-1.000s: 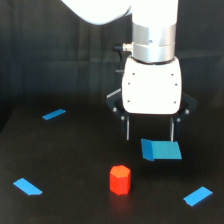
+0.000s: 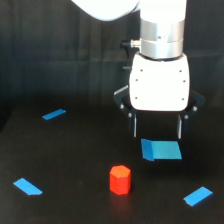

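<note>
My gripper (image 2: pixel 157 134) points down at the right of the camera view, its two dark fingers spread apart under the white hand. Nothing shows between them. Just below the fingertips in the picture is a blue object (image 2: pixel 166 150), with a darker left face and a lighter right face; whether the fingers stand over it or behind it, I cannot tell. A red block (image 2: pixel 120 179) with a many-sided outline sits on the dark table, in front and to the left of the blue object.
Flat blue strips mark the table: one at back left (image 2: pixel 54 114), one at front left (image 2: pixel 27 187) and one at front right (image 2: pixel 198 196). Between the left strips and the red block the surface is bare. A dark curtain (image 2: pixel 50 50) hangs behind.
My gripper has shifted a little to the right and slightly upward in the picture, its fingers still apart. The red block, blue object and strips have stayed where they were.
</note>
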